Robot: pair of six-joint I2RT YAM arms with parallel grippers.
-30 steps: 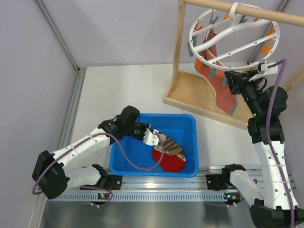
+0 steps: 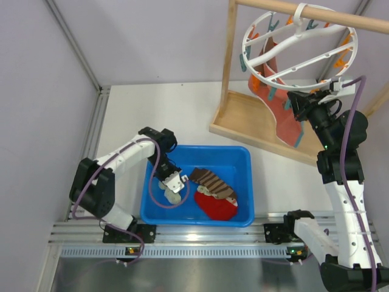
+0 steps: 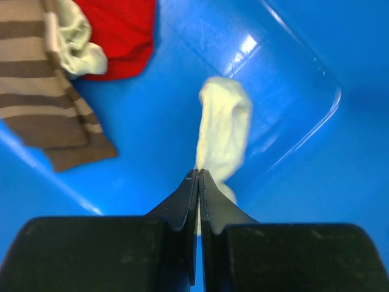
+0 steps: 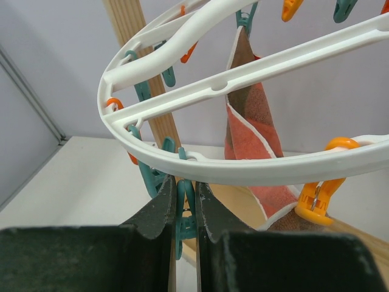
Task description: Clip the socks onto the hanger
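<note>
My left gripper is shut above a cream sock (image 3: 222,121) at the left part of the blue bin (image 2: 240,182); whether any fabric is between its tips is unclear. Brown striped socks (image 2: 209,179) and a red sock (image 2: 216,207) lie to the right in the bin. My right gripper is shut on a teal clip (image 4: 180,231) on the white round hanger (image 4: 273,167). A pink-and-brown sock (image 2: 284,118) hangs from the hanger.
A wooden stand (image 2: 228,61) with a base carries the hanger at the back right. Bare white table (image 2: 158,103) lies behind and left of the bin.
My left arm has moved leftward from over the striped socks to the cream sock at the bin's left. The right arm has stayed still.
</note>
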